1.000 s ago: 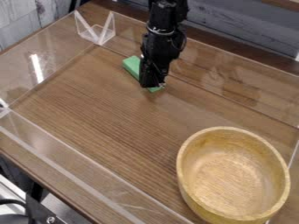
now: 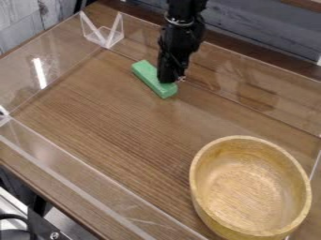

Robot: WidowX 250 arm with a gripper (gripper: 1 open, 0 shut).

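Observation:
A green rectangular object (image 2: 152, 80) lies diagonally on the wooden table (image 2: 100, 141) in the upper middle. The black gripper (image 2: 168, 78) is low at its upper right side, partly over it. The gripper reads as shut; whether anything is between its fingers is too small to tell.
A large yellow oval bowl (image 2: 250, 184) sits at the lower right. A clear plastic piece (image 2: 103, 32) stands at the upper left, another at the left edge. The table's middle and lower left are clear.
The gripper has shifted slightly up and back from over the green object, which now shows more fully.

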